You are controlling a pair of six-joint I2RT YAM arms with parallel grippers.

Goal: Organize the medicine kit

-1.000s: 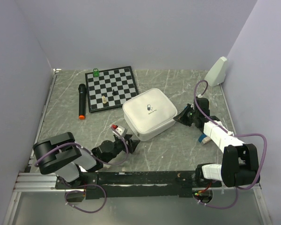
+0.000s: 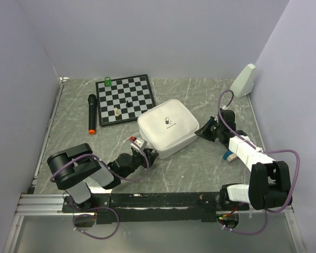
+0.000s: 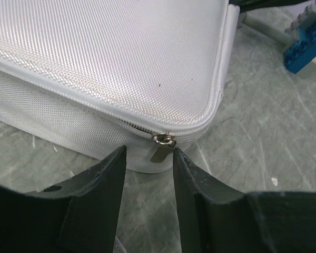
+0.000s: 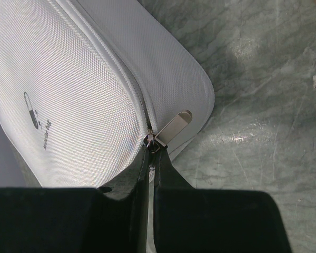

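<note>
A white fabric medicine kit point(image 2: 168, 121) with a small printed logo lies in the middle of the table. At its front left corner, my left gripper stands open, its fingers either side of a metal zipper pull point(image 3: 162, 149). At the kit's right side my right gripper is shut on another zipper pull point(image 4: 174, 125), where the zipper runs along the edge.
A checkered board point(image 2: 124, 89) with small pieces is at the back left, beside a black microphone point(image 2: 92, 109). A white object point(image 2: 244, 80) stands at the back right; a blue object point(image 3: 300, 50) lies by the right arm. The front table is clear.
The left arm has moved slightly inward and up in the top view, at the kit's corner. The kit and right arm look unchanged.
</note>
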